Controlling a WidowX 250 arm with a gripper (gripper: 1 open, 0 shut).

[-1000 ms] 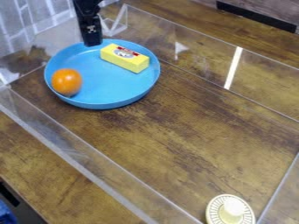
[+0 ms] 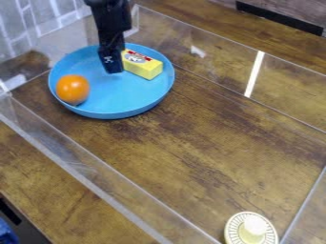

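My black gripper (image 2: 111, 59) hangs at the top of the blue plate (image 2: 117, 97), open, just left of a yellow box (image 2: 144, 68) with a red and white label, which it partly overlaps in view. An orange (image 2: 72, 90) sits on the left part of the plate.
A white round lid-like object (image 2: 251, 229) lies at the bottom right. Clear plastic walls border the wooden surface (image 2: 204, 143), which is bare to the right of and below the plate. A white strip (image 2: 254, 72) is at the upper right.
My gripper has moved down and to the right, over the plate and up to the yellow box. The orange and plate look unchanged.
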